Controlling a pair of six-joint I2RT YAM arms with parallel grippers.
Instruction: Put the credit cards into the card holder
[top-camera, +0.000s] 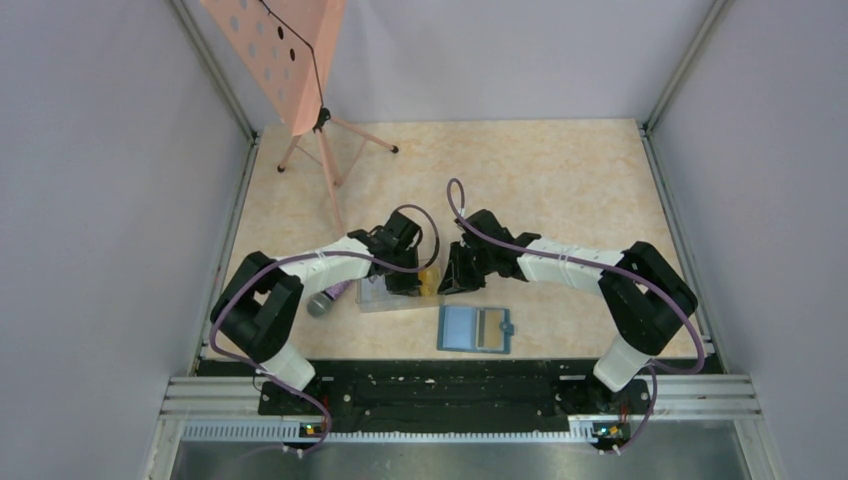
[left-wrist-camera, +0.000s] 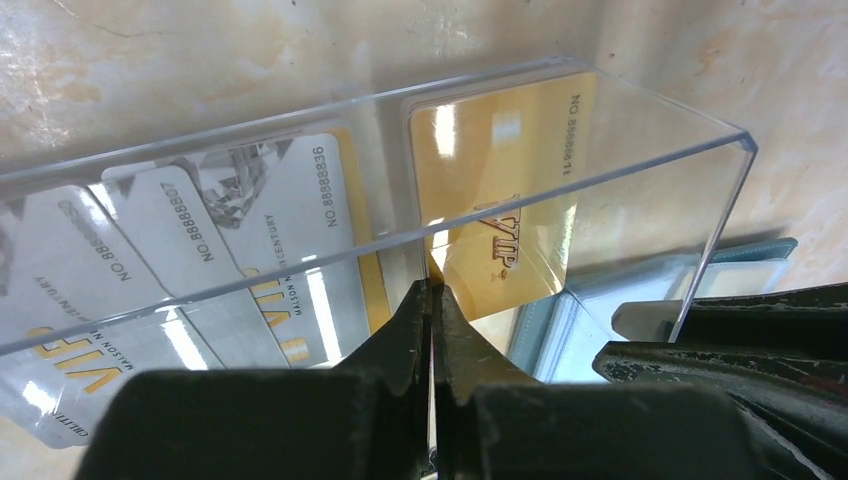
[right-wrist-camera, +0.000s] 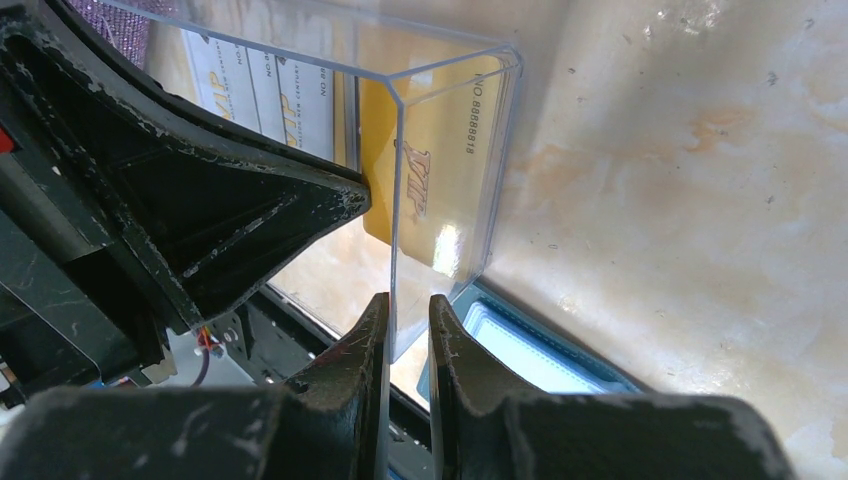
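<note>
A clear box (top-camera: 400, 304) holds several silver cards (left-wrist-camera: 280, 240) at its left part and gold cards (left-wrist-camera: 500, 190) towards its right end. My left gripper is shut, its fingertips at the near left corner of the front gold card; I see nothing held between them. At the box's right end, my right gripper is shut on the clear wall. Just in front of the box, the blue card holder (top-camera: 475, 330) lies spread on the table. In the right wrist view, the left gripper's black finger (right-wrist-camera: 300, 190) covers part of the cards.
A purple and silver object (top-camera: 325, 298) lies left of the box, close to the left arm. Behind stands a pink easel (top-camera: 325, 150) on the table. The table's right and back-right areas are clear.
</note>
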